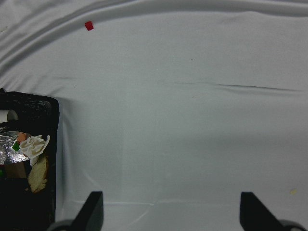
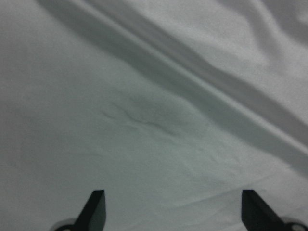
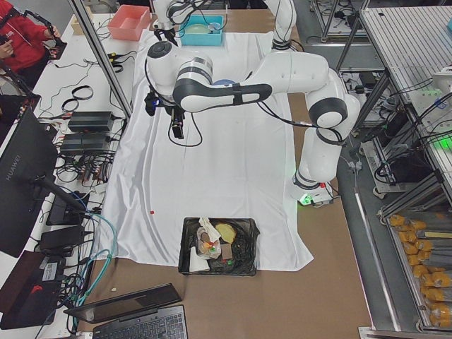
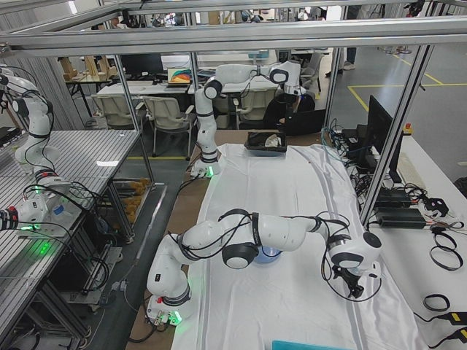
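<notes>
A black bin (image 3: 247, 247) holding food scraps, crumpled foil and paper stands at one end of the white cloth (image 3: 226, 169); in the left wrist view it (image 1: 29, 202) is at the left edge. My left gripper is open over bare cloth beside it, nothing between its fingers. My right gripper is also open, above empty wrinkled cloth. A small red piece (image 1: 89, 25) lies on the cloth near the bin.
A blue tub (image 3: 191, 39) with dishes sits at the far end in the camera left view. A blue round item (image 4: 266, 256) is partly hidden under an arm. A laptop (image 3: 141, 325) lies beyond the bin. The cloth's middle is clear.
</notes>
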